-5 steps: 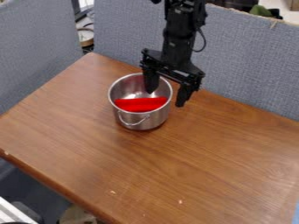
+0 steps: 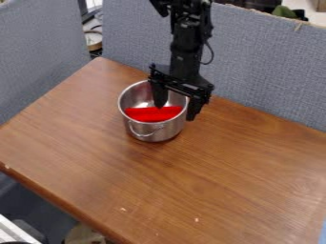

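Observation:
A steel pot (image 2: 152, 130) with a side handle stands on the wooden table, near its back. A red object (image 2: 152, 113) lies inside it. My black gripper (image 2: 176, 103) is low over the pot's back right, with one finger reaching inside and the other at or just outside the right rim. Whether it grips the rim cannot be told.
The wooden table (image 2: 204, 186) is clear to the left, front and right. Grey padded walls (image 2: 261, 81) border the back and left. The table's front-left edge drops off to the floor.
My gripper has moved down and a little left onto the pot's right side over the last second. The pot looks nearly unmoved.

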